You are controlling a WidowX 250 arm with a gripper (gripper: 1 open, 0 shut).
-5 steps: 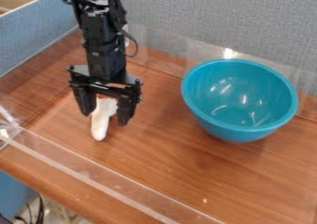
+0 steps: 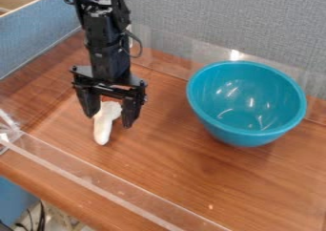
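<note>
My black gripper (image 2: 110, 107) is open, low over the wooden table, its fingers on either side of a white, elongated object (image 2: 105, 130). The object lies on the wood and sticks out toward the front; its back end is partly hidden by the gripper. I cannot tell whether the fingers touch it. To the right stands a large teal bowl (image 2: 249, 101), empty.
The wooden table (image 2: 192, 182) is clear in the middle and front. A grey padded wall (image 2: 223, 25) runs along the back, a blue-grey panel along the left. Loose cables lie off the table at the lower left.
</note>
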